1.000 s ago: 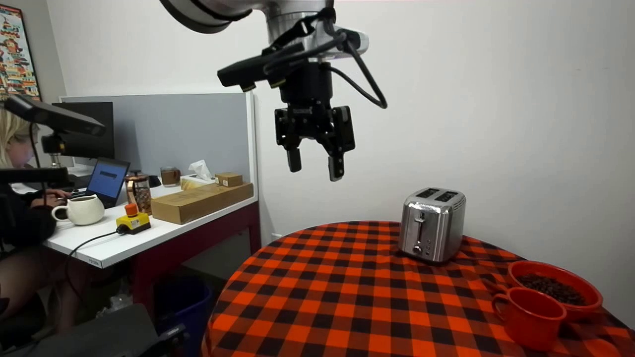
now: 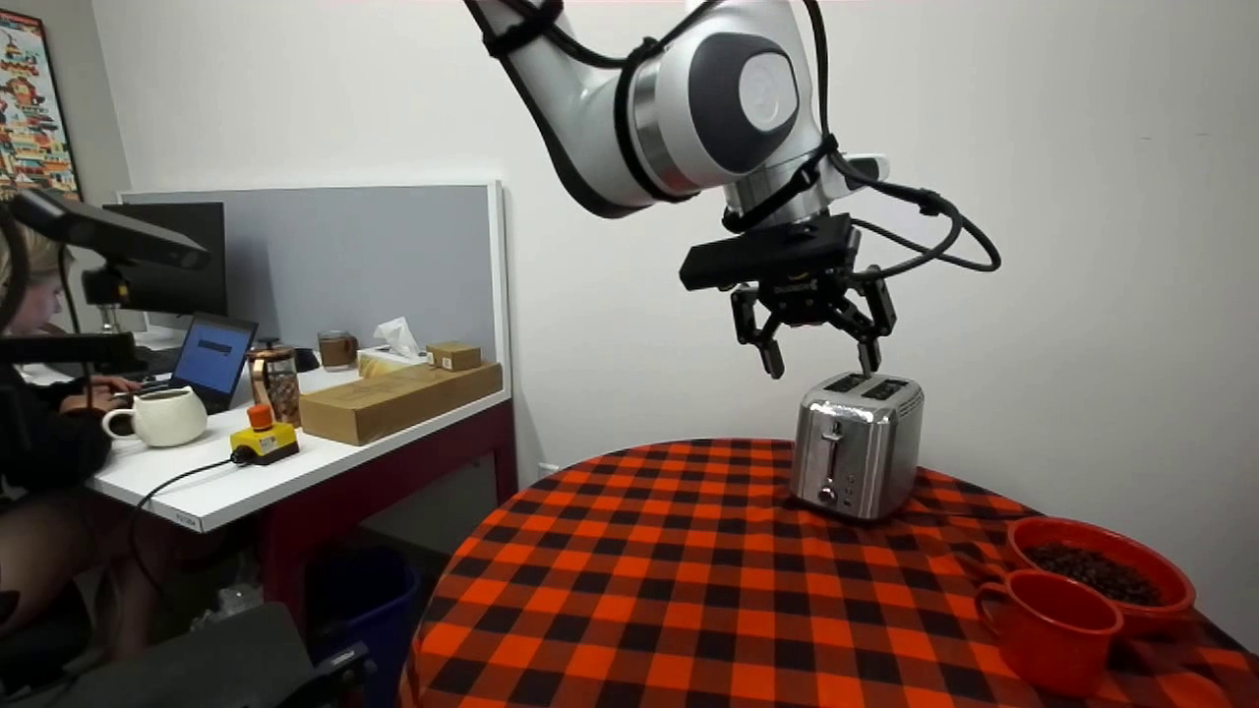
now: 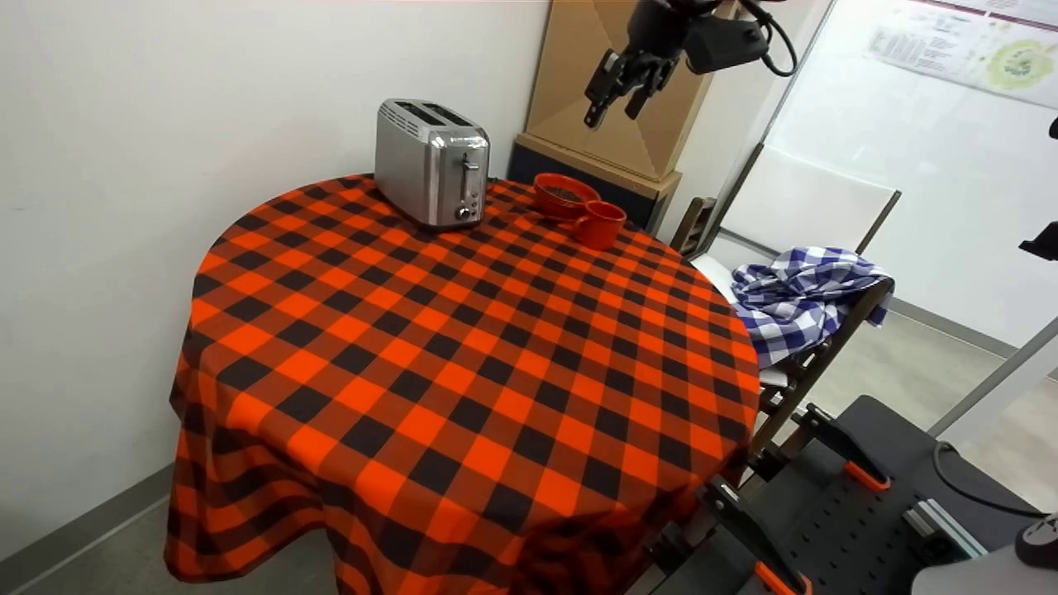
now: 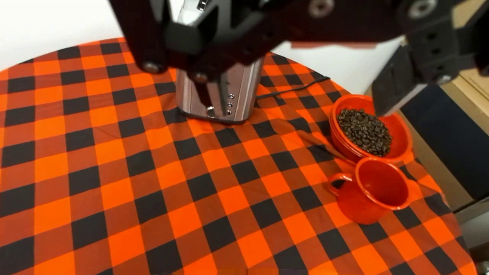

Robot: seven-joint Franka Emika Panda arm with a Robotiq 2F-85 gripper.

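My gripper (image 2: pixel 820 364) is open and empty, held in the air well above the tablecloth. In exterior view 1 its fingers appear just over the toaster; exterior view 2 has the gripper (image 3: pixel 615 119) high near the cardboard at the back. The silver two-slot toaster (image 2: pixel 858 454) stands upright by the wall, its lever side facing the table's middle. A red mug (image 4: pixel 372 190) rests upright at the right, its inside looking empty. Close behind it is a red bowl (image 4: pixel 338 126) holding dark coffee beans (image 4: pixel 364 130). In the wrist view my fingers partly cover the toaster (image 4: pixel 247 91) and overlap the bowl's edge.
A red-and-black checked cloth (image 3: pixel 426 377) covers the round table, clear in its middle and front. The toaster's black cord (image 4: pixel 293 89) runs along the cloth toward the back. A wall stands close behind. A chair (image 3: pixel 808 208) with a blue checked cloth is beside the table.
In exterior view 1 my arm has swung right and slightly down, from over the table's left part to near the toaster. The gripper has stayed open; toaster, mug and bowl have not moved.
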